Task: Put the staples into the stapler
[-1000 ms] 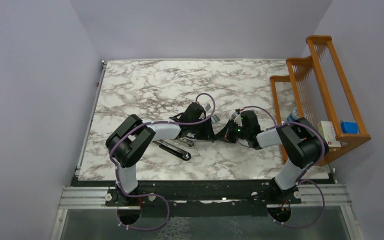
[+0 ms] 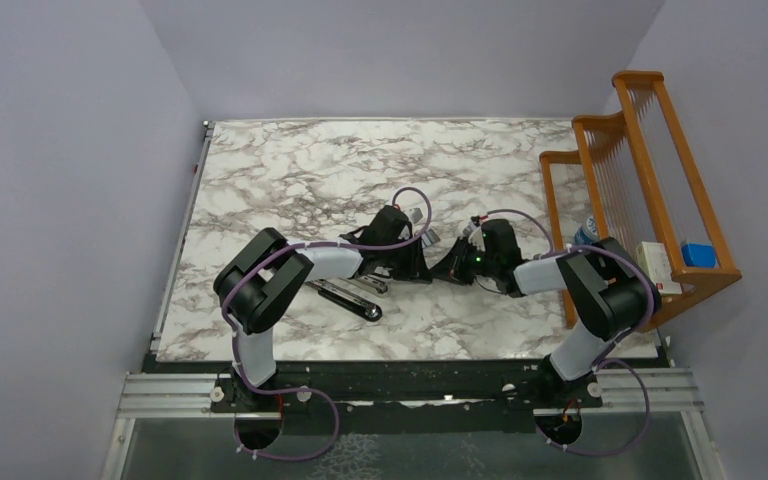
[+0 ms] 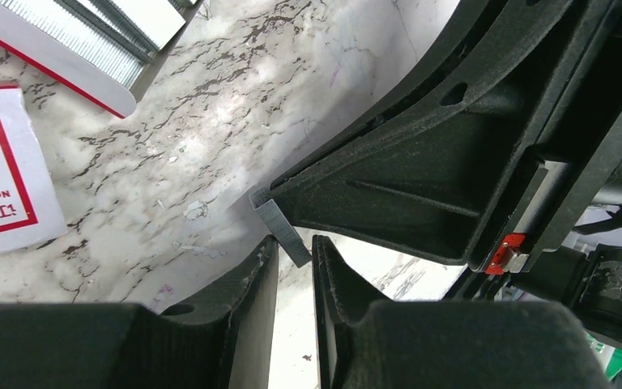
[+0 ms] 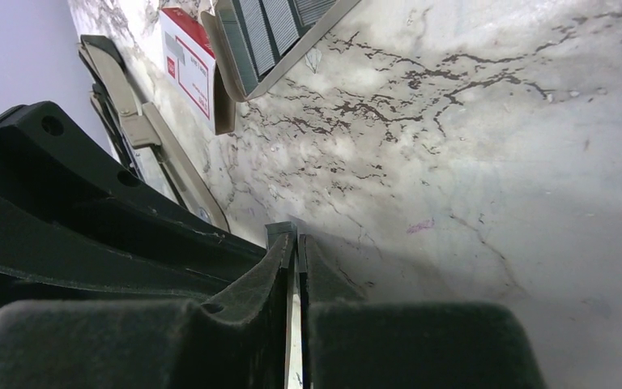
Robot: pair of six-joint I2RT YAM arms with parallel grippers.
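A short grey staple strip (image 3: 282, 231) spans the gap between the two grippers' tips. My left gripper is shut on its lower end. The far end touches the tip of my right gripper. Its fingertips stand close together with a thin slit between them, and whether they clasp the strip is unclear. In the right wrist view, only the strip's end (image 4: 282, 231) shows beside a fingertip. On the table to the left lies the black stapler (image 2: 350, 300), opened, partly under my left arm.
An open staple box (image 4: 279, 36) and its red-and-white cover (image 4: 190, 69) lie on the marble table just beyond the grippers. A wooden rack (image 2: 650, 170) stands at the right edge. The back of the table is free.
The right gripper has shifted very slightly; the left arm stays almost still. Both grippers remain tip to tip over the same spot.
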